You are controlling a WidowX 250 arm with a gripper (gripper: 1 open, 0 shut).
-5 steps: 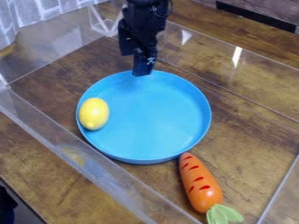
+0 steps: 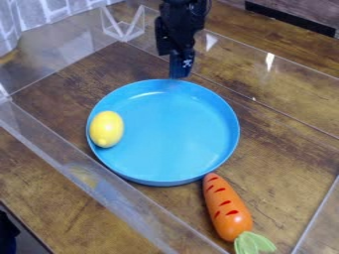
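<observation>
A black robot gripper (image 2: 176, 62) hangs at the top middle of the camera view, just behind the far rim of a blue plate (image 2: 169, 129); its fingers point down and look apart, with nothing seen between them. A yellow egg-shaped object (image 2: 106, 129) lies on the left part of the plate. An orange toy carrot (image 2: 228, 206) with red marks and pale green leaves lies on the wooden table, below and to the right of the plate.
The wooden table (image 2: 284, 119) is clear to the right and at the far left. Clear panels edge the workspace along the lower left and at the upper left.
The gripper has shifted a little to the right and back, away from the plate. The plate, yellow object and carrot are unmoved.
</observation>
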